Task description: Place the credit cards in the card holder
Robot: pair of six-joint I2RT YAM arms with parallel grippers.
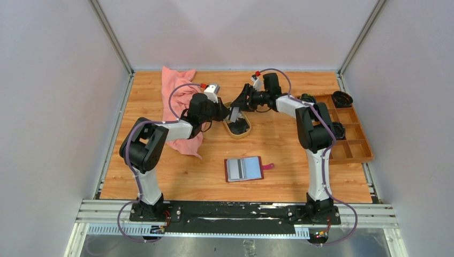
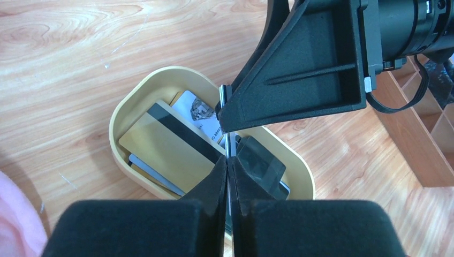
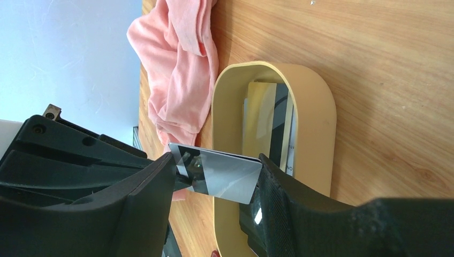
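Observation:
A silvery card (image 3: 230, 174) with a dark stripe is held above the cream oval tub (image 3: 316, 128). My left gripper is shut on this thin card, which shows edge-on in the left wrist view. My right gripper is open, its fingers apart at either end of the card. Whether they touch it I cannot tell. Inside the tub lie several more cards, among them a gold card (image 2: 160, 144) with a black stripe and a dark card (image 2: 259, 163). The red card holder (image 1: 266, 171) lies spread open at the front, with grey and blue inside.
A pink cloth (image 1: 184, 142) lies left of the tub, partly under the left arm. On the right stands a wooden compartment tray (image 1: 356, 147) with black items. The tabletop around the card holder is clear.

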